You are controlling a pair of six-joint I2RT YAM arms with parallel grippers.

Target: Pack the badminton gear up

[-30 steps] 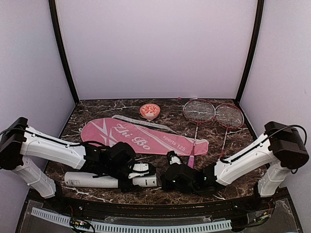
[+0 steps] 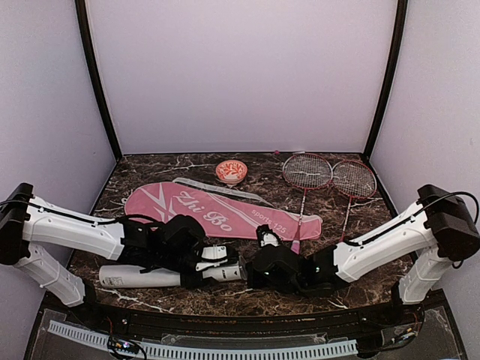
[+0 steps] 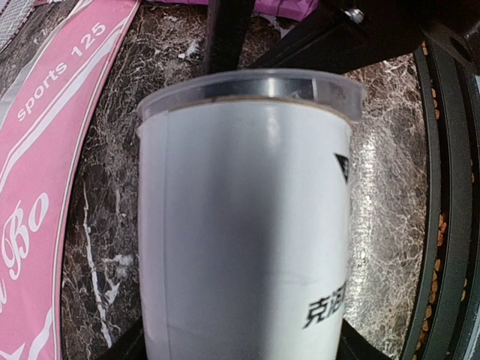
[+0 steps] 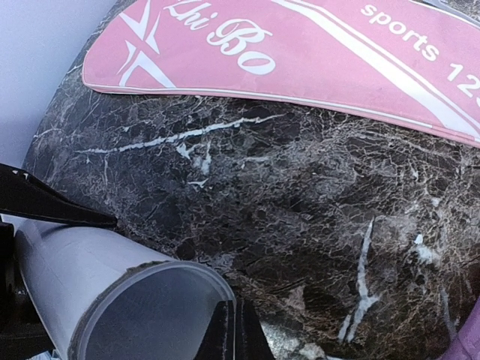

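Observation:
A white shuttlecock tube point(image 2: 139, 277) lies along the front of the table. My left gripper point(image 2: 204, 271) is shut around it near its right end. Seen from the left wrist, a clear plastic lid point(image 3: 322, 91) caps the far end, and the dark fingers of the other gripper are just beyond it. My right gripper is shut, its tips overlapping the lid's rim in the right wrist view; nothing shows between them, and contact is hard to judge. Behind the arms, a pink racket bag point(image 2: 217, 210) rests flat. Two rackets, one nearer point(image 2: 306, 174) and one farther right point(image 2: 354, 180), lie at the right.
An orange patterned bowl point(image 2: 231, 172) stands behind the bag. A tiny pink item point(image 2: 277, 152) is at the table's back edge. Bare dark marble lies between the bag and the tube. The table's front rail point(image 2: 225, 321) runs close to the tube.
Both grippers have stayed around the tube's right end. The right arm has shifted only slightly; the bag, bowl and rackets are unmoved.

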